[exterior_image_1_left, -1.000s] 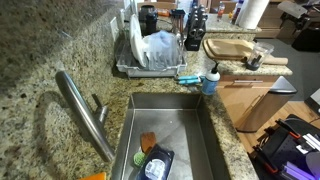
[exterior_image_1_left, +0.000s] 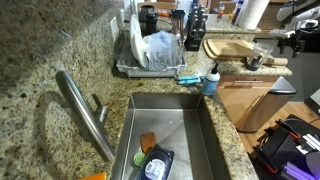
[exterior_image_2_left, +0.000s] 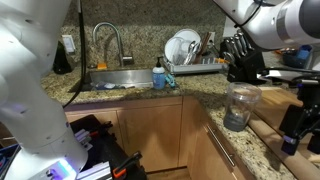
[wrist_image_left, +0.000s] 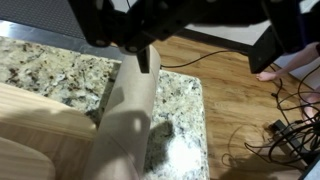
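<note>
In the wrist view my gripper stands open, its dark fingers apart and nothing held between them. A long tan cylinder (wrist_image_left: 126, 115) lies on the speckled counter near its edge, partly under the left finger; the space between the fingers is over the wooden floor. From exterior view 1, the gripper (exterior_image_1_left: 288, 38) shows small and dark at the right edge, to the right of the counter. In exterior view 2 the arm's white and black parts fill the right side, and the fingertips cannot be made out.
Wooden boards (exterior_image_1_left: 230, 48) and a clear container (exterior_image_2_left: 240, 106) share the counter. A dish rack (exterior_image_1_left: 150, 68), dark bottles and a blue bottle (exterior_image_1_left: 211, 82) stand towards the sink (exterior_image_1_left: 187, 125). Open floor lies beyond the counter edge.
At the right edge of exterior view 1, the arm has come lower, and its dark gripper now shows beside the counter. The counter objects appear unmoved.
</note>
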